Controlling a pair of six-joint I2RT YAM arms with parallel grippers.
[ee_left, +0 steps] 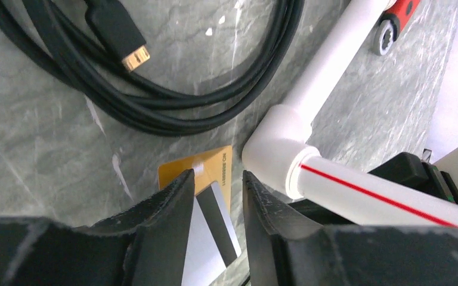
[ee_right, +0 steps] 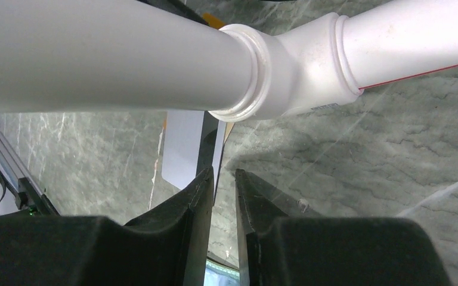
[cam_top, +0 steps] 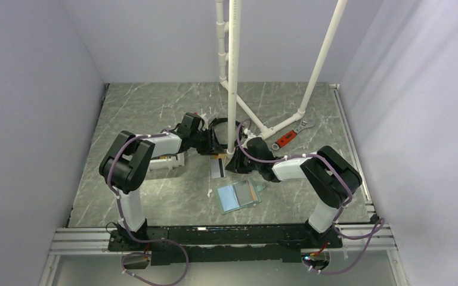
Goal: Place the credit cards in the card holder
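A white card (cam_top: 216, 168) with a black stripe lies in the middle of the table, partly over an orange card (ee_left: 200, 165). In the left wrist view, my left gripper is open above the orange card, its fingers apart on either side of the cards' overlap. My right gripper is partly open with a narrow gap. The white card's (ee_right: 182, 149) striped edge reaches its left finger; whether they touch, I cannot tell. The card holder (cam_top: 228, 198), pale blue with a clear pocket and greenish rim, lies open nearer the front edge.
A white pipe frame (cam_top: 232, 77) stands very close to both grippers; its elbow (ee_left: 280, 140) sits beside the orange card. A coiled black cable (ee_left: 173, 104) lies behind the cards. A red-handled wrench (cam_top: 286, 139) rests at the right, a white rack (cam_top: 166, 162) at the left.
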